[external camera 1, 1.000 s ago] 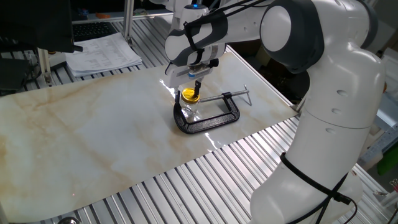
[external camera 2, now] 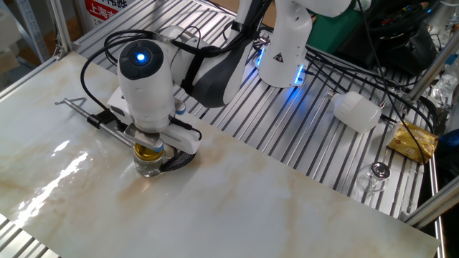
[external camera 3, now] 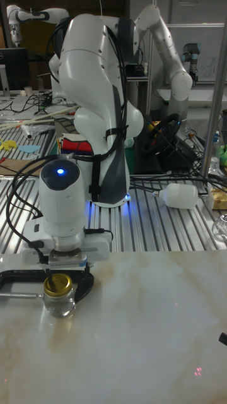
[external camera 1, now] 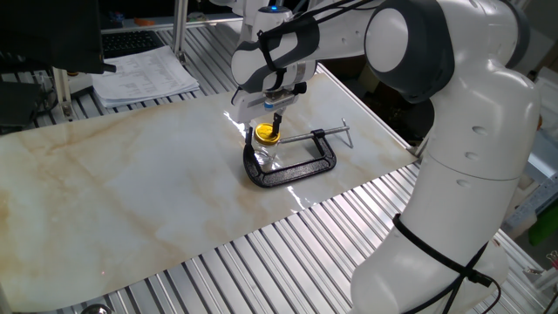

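Observation:
A clear glass jar with a yellow-gold lid (external camera 1: 267,133) stands upright on the marbled board. In the third exterior view the jar (external camera 3: 60,306) sits at the board's left, by the black C-clamp (external camera 3: 83,284). The clamp (external camera 1: 296,173) lies flat, its frame and screw bar (external camera 1: 305,136) on either side of the jar. My gripper (external camera 1: 263,129) points down at lid height, open, one dark finger over the top of the lid. Whether either finger touches the lid, I cannot tell. The second exterior view shows the lid (external camera 2: 148,152) partly under the gripper body.
Much of the marbled board (external camera 1: 113,201) is clear. Papers (external camera 1: 144,80) lie beyond its far edge. On the slatted table are a white bulb-shaped object (external camera 2: 356,112), a small glass jar (external camera 2: 374,177) and a yellow packet (external camera 2: 412,141).

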